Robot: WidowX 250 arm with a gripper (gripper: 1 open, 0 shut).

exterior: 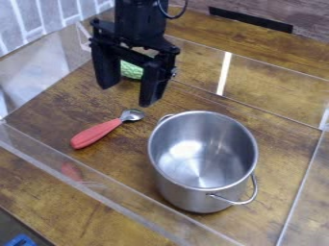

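Note:
The black gripper (131, 86) hangs over the upper middle of the wooden table, its two fingers spread apart, with nothing seen between them. Below it lies a spoon with a red handle (95, 133) and a metal head (131, 116). To the right stands a large steel pot (203, 168) with wire handles, empty inside. A green object (131, 69) lies behind the gripper, partly hidden by it.
Clear panels edge the wooden table (270, 96) at the left and front. A long black object lies at the back right of the table. A dark blue item (13, 234) shows at the bottom left corner.

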